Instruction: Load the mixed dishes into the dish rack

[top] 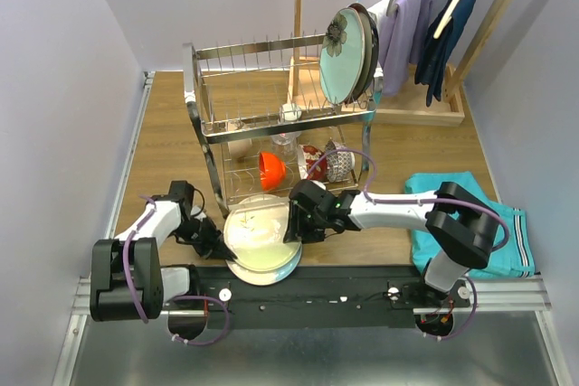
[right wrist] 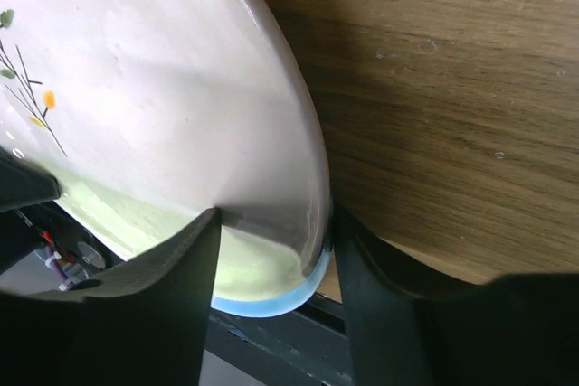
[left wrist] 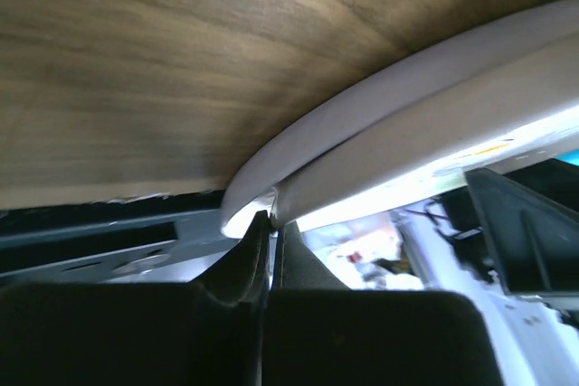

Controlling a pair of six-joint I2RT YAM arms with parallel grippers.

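Observation:
A stack of plates (top: 258, 228), cream with a floral print over a pale blue one, lies at the table's front edge below the rack (top: 262, 128). My left gripper (top: 222, 252) is at the stack's left rim; in the left wrist view its shut fingertips touch the rims (left wrist: 380, 146), nothing showing between them. My right gripper is part open, fingertips either side of the stack's right rim. The rack holds upright plates (top: 344, 56) on top and cups, an orange one (top: 271, 169) among them, below.
A folded turquoise towel (top: 466, 241) lies at the right. A wooden stand with hanging clothes (top: 412, 33) is at the back right. Bare table (top: 158, 133) lies left of the rack. Walls enclose both sides.

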